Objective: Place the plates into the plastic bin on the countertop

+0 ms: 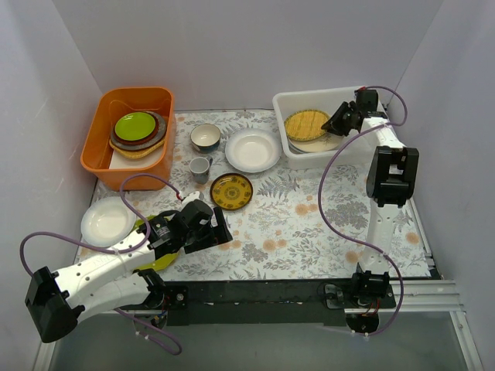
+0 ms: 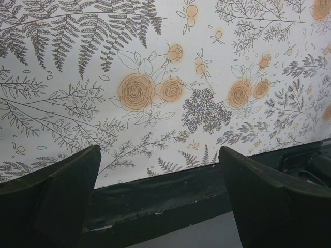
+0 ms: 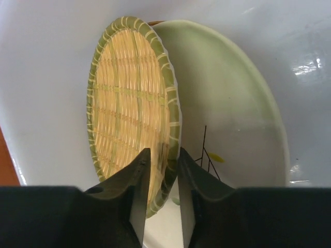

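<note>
Inside the white plastic bin [image 1: 298, 104], a round woven plate [image 1: 306, 124] lies over pale plates. My right gripper [image 1: 331, 128] reaches into that bin at the woven plate's right edge. Seen from the right wrist, the woven plate [image 3: 129, 98] has its rim between the two close fingertips of the gripper, above a pale plate [image 3: 232, 103]; whether they press on it is unclear. My left gripper [image 1: 220, 226] is open and empty over the patterned cloth. An orange bin [image 1: 93, 151] at left holds stacked plates topped by a green one [image 1: 135, 126].
On the cloth are a white plate [image 1: 253, 150], a dark yellow-patterned plate [image 1: 231, 191], a bowl [image 1: 206, 137], a mug [image 1: 199, 168] and another white plate [image 1: 107, 222]. A green plate [image 1: 161, 260] is partly under the left arm. Centre-right cloth is clear.
</note>
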